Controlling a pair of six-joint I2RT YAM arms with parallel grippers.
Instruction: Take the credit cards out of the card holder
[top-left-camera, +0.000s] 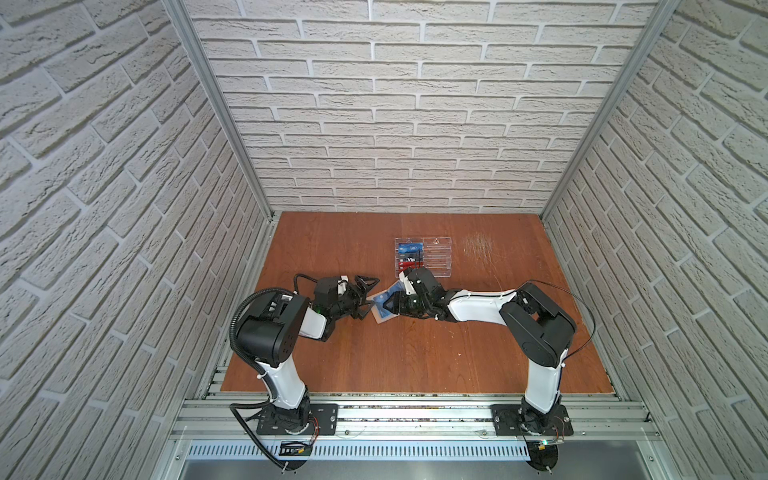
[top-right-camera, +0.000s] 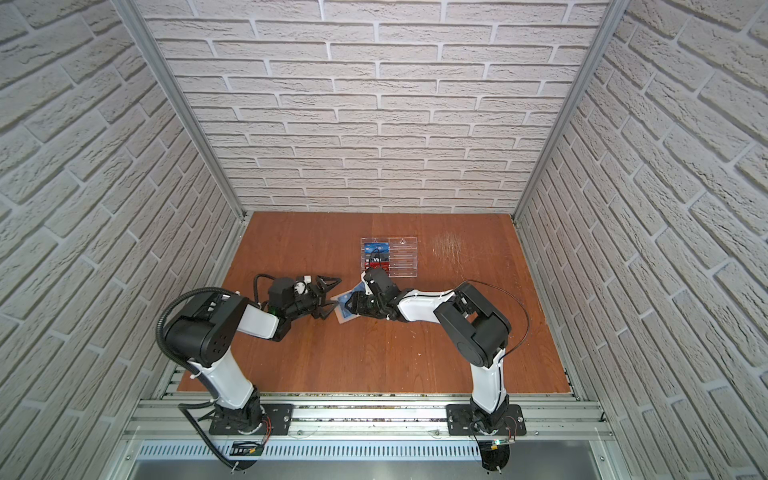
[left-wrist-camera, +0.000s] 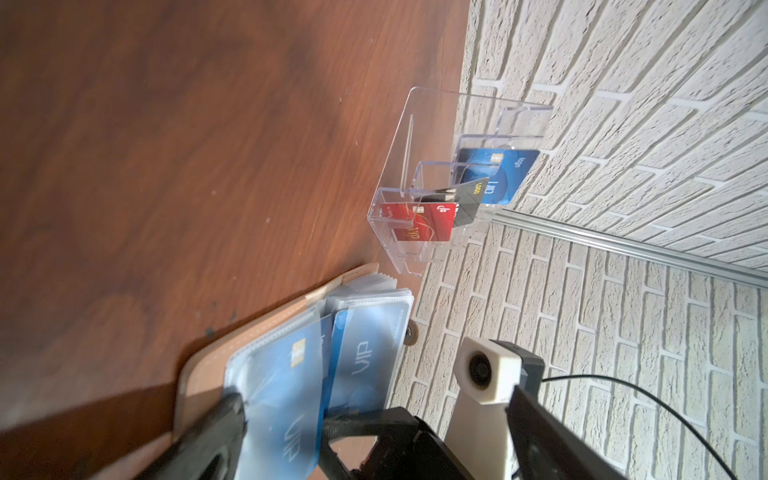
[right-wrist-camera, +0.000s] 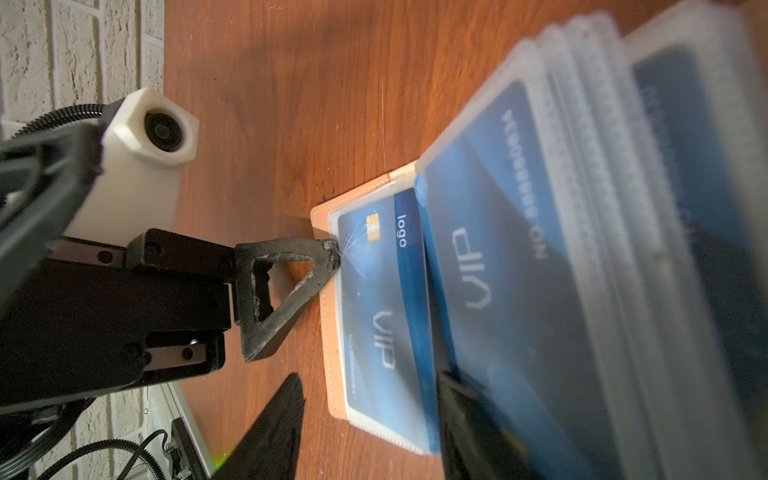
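Observation:
The open card holder (right-wrist-camera: 329, 356), tan-edged with clear sleeves, lies on the table between my two grippers. One blue VIP card (right-wrist-camera: 364, 320) shows flat in the near sleeve in the right wrist view. A fan of further clear sleeves with blue cards (right-wrist-camera: 512, 272) stands up beside it. My left gripper (top-left-camera: 373, 296) is wide open at the holder's left side, one fingertip at its edge. My right gripper is part open over the holder, one finger close to the fold between the sleeves. Nothing shows clearly held between its fingers.
A clear acrylic rack (left-wrist-camera: 428, 128) stands behind the holder, with a red card (left-wrist-camera: 420, 221), a dark card (left-wrist-camera: 464, 196) and a blue card (left-wrist-camera: 500, 172) in it. Its right side is empty. Bare table (top-left-camera: 480, 352) lies at front right.

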